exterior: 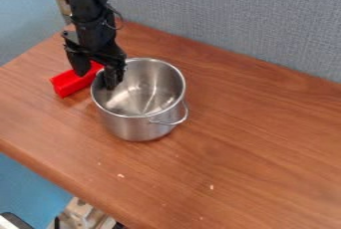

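A large steel pot [142,109] with a wire handle stands on the wooden table at centre-left. A red block [71,82] lies just left of it, partly behind my arm. My black gripper [99,67] is low over the pot's left rim and the block, its fingers open; one reaches down at the pot's upper-left edge. Whether it touches the rim is unclear.
The right half of the wooden table [254,139] is bare. A grey wall [240,14] runs along the back, and a blue surface [30,180] lies beyond the table's front-left edge.
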